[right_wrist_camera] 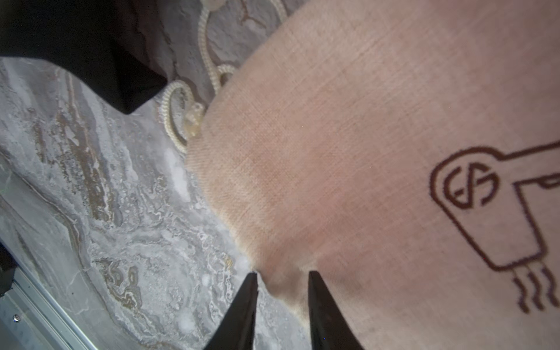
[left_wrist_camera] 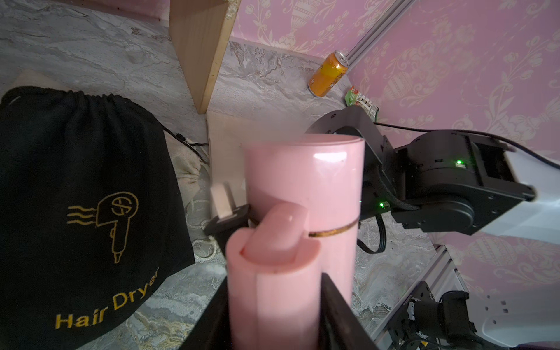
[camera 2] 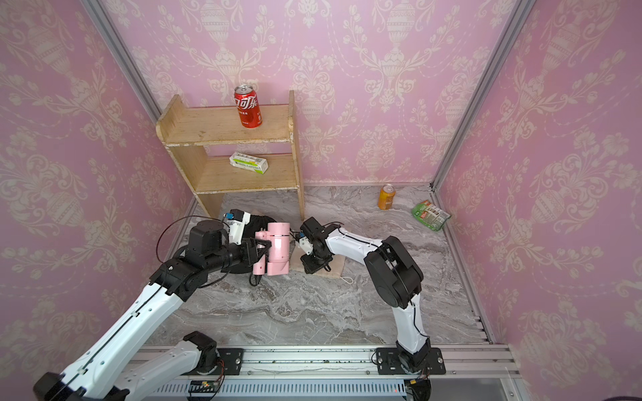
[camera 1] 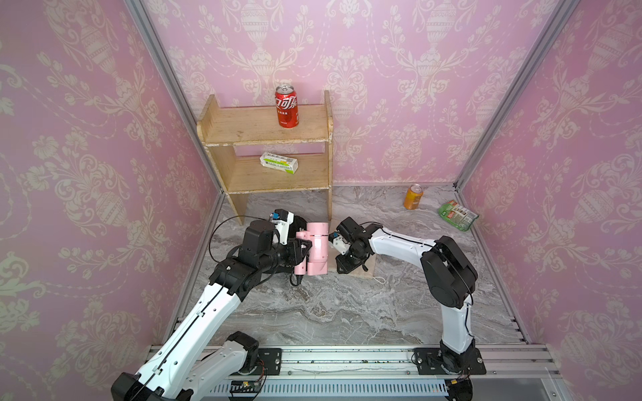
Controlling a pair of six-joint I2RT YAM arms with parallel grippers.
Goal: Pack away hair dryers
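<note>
A pink hair dryer (camera 1: 317,248) is held up over the table, its handle between the fingers of my left gripper, which is shut on it. To the left lies a black drawstring bag (left_wrist_camera: 58,233) lettered "Hair Dryer"; the left arm covers much of it in both top views. A beige cloth bag (right_wrist_camera: 326,145) with a brown dryer drawing lies flat on the table, partly hidden by the right arm from above. My right gripper is open above that bag's edge, fingertips apart and nothing seen between them. Whether they touch the cloth I cannot tell.
At the back left stands a wooden shelf (camera 1: 267,137) bearing a red can (camera 1: 287,107) and a small white-green box (camera 1: 279,162). An orange can (camera 1: 413,196) and a green packet (camera 1: 458,215) sit back right. The table's front is clear.
</note>
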